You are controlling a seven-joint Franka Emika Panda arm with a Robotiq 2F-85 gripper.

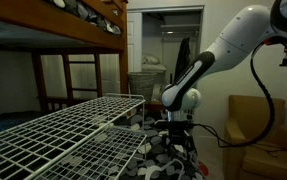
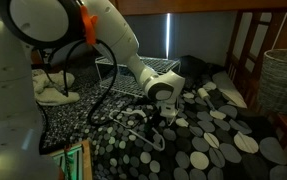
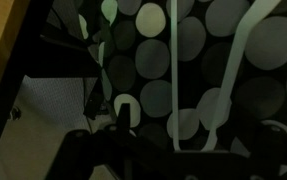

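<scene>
My gripper stands open above a bedspread (image 2: 198, 143) patterned with grey, white and black dots. A thin white, hanger-like frame (image 3: 223, 100) shows in the wrist view, with two bars meeting at a narrow end that lies between my fingers in the picture. Whether it touches them I cannot tell. A pale bent line (image 2: 138, 132) on the bedspread in exterior view 2 looks like the same frame. In exterior view 1 the gripper (image 1: 177, 138) hangs low, close to the bedspread; the frame is hard to make out there.
White wire racks (image 1: 53, 140) stand left of the arm. A tan armchair (image 1: 258, 130) is at the right and a woven basket (image 2: 283, 68) at the back. Dotted bedspread lies open around the gripper.
</scene>
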